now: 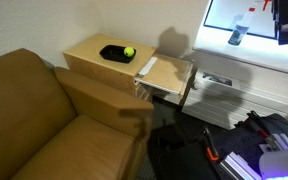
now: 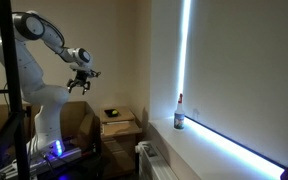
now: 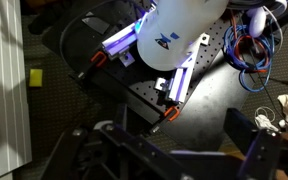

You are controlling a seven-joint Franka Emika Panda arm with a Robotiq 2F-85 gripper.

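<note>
My gripper (image 2: 79,88) hangs high in the air near the wall, well above the furniture. Its dark fingers (image 3: 110,138) stand wide apart at the bottom of the wrist view, and nothing shows between them. A black tray (image 1: 117,54) rests on the wooden cabinet, a yellow-green ball (image 1: 129,51) at its right end. Beside them lies a flat white object (image 1: 147,66). On the window ledge stands a clear bottle (image 2: 179,112) with a red top.
A brown sofa (image 1: 69,140) fills the left. The robot's base plate (image 3: 129,70), cables (image 3: 246,60) and red-handled clamps lie below the gripper. White radiator (image 1: 219,100) under the window. Open air surrounds the gripper.
</note>
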